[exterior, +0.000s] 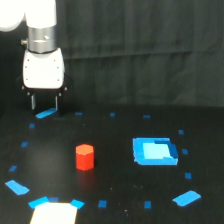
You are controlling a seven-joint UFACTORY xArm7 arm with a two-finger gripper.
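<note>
My gripper [45, 102] is at the upper left under the white arm. Its two dark fingers stand apart, and nothing shows between them. A red block [84, 157] sits on the dark table near the middle, below and to the right of the gripper and well clear of it. To the right lies a blue square piece [139, 150] with a pale patch [156, 151] in its middle; I cannot tell whether it is a shallow tray. A pale cream block [53, 214] is cut off by the bottom edge of the view.
A light blue strip [46, 113] lies just below the gripper. More pale blue patches, one at lower left [16, 187] and one at lower right [186, 198], mark the table, along with several small blue squares. Open table separates the red block from the blue piece.
</note>
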